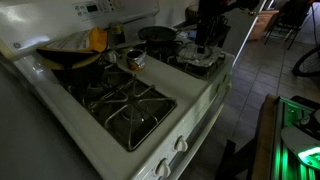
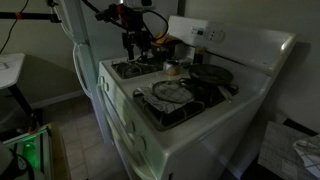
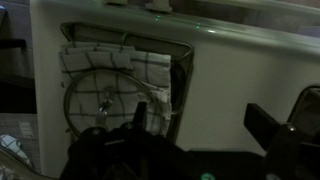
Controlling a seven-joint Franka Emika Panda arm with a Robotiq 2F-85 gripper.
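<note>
My gripper hangs over the white stovetop, its dark fingers apart with bare white surface showing between them. In the first exterior view the gripper overlaps the far burner; the second shows the gripper high above the stove. A round clear lid with a metal rim and a centre knob lies on a checked cloth. The cloth covers a burner grate, left of the gripper in the wrist view. In the second exterior view the lid rests flat on the nearer front burner.
A dark pan sits on the burner behind the lid. A small metal pot stands mid-stove, and a larger pot with an orange item is at the back. One front burner is bare.
</note>
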